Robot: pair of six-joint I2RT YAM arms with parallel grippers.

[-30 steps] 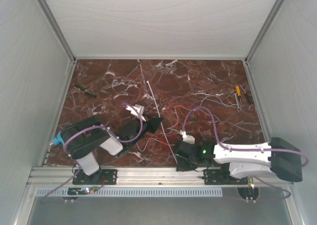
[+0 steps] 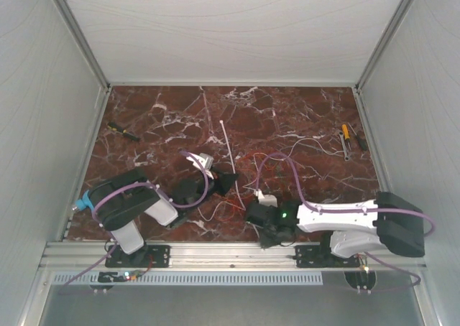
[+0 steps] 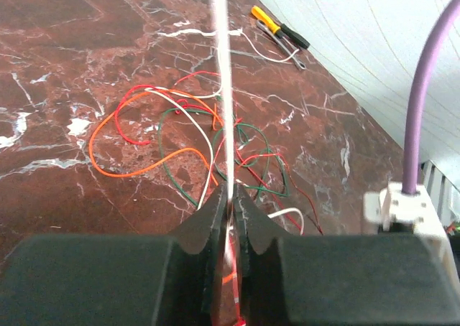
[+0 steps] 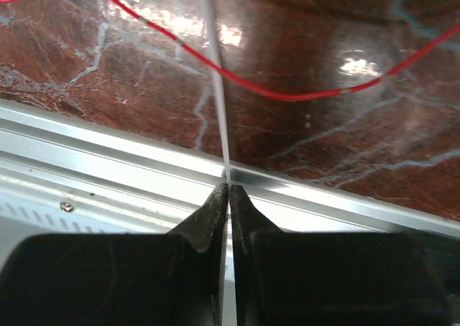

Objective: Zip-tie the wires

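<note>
A long white zip tie (image 2: 226,143) runs from the upper middle down past both grippers. It passes between the fingers of my left gripper, which look nearly together around it, though how closed they are is unclear. My right gripper is at the front rail, shut with the zip tie at its fingertips. Red, orange, green and white wires lie tangled on the marble top beyond my left gripper; a red wire (image 4: 287,95) crosses behind the zip tie in the right wrist view.
A screwdriver (image 2: 346,134) and wrench (image 2: 343,145) lie at the right, a dark yellow-marked tool (image 2: 123,131) at the left. The front metal rail (image 4: 108,146) edges the worktop. The back of the worktop is clear.
My right gripper has moved slightly left, and the upper end of the zip tie has swung a little to the right. My left gripper has moved very little.
</note>
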